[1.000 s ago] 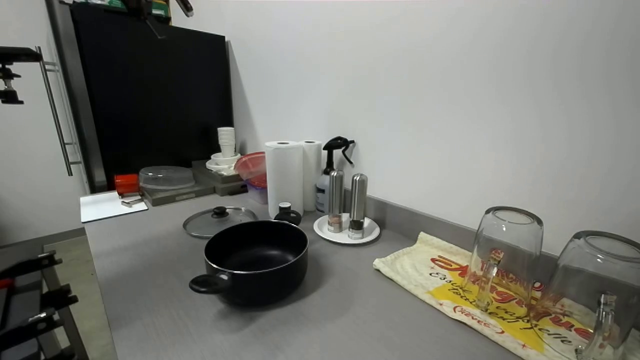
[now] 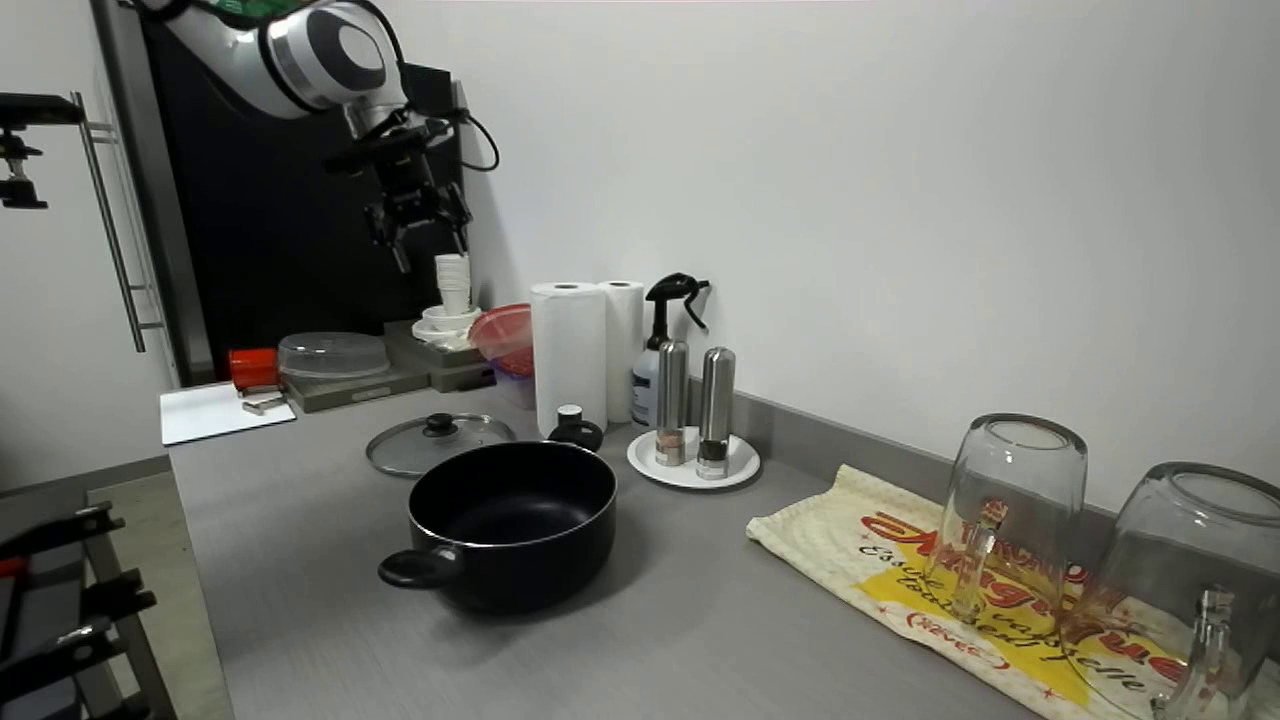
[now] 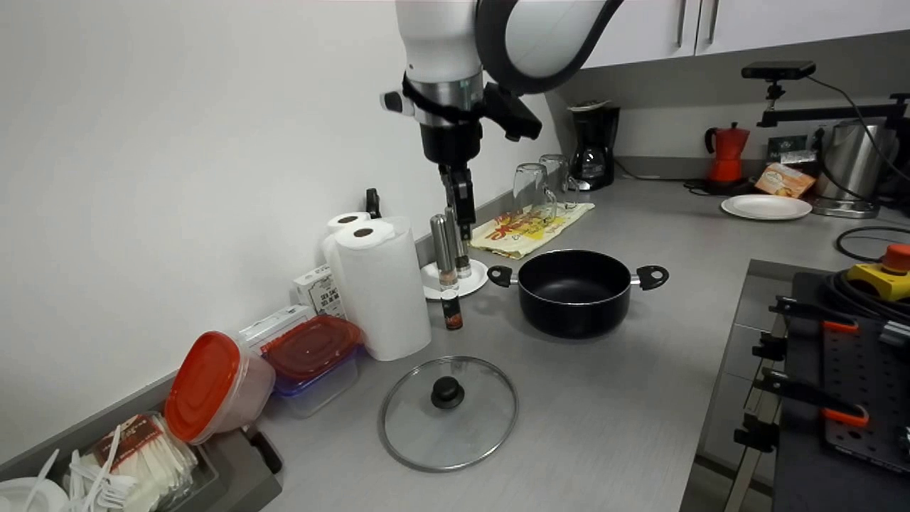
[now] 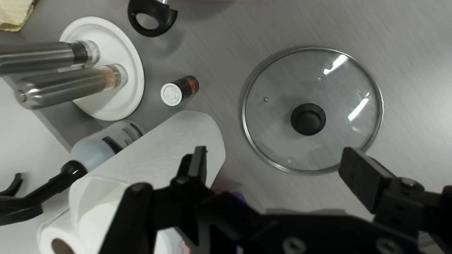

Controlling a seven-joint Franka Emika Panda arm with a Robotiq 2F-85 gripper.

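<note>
High above the counter, my gripper hangs pointing down, its fingers spread wide with nothing between them. Ahead of the fingertips in the wrist view lies the glass lid with its black knob. The lid rests flat on the counter, apart from the pot. A black two-handled pot stands uncovered, and its visible inside looks empty. Between the lid and a white plate stands a small spice jar with a white cap. Two steel grinders stand upright on that plate.
Paper towel rolls and a spray bottle stand tall by the wall. Red-lidded containers are beyond the rolls. Upturned glass mugs sit on a printed cloth. The counter in front of the pot is clear.
My arm has come down from the top of exterior view 1, and the gripper now shows in full there. The lid, pot and other counter objects have not moved.
</note>
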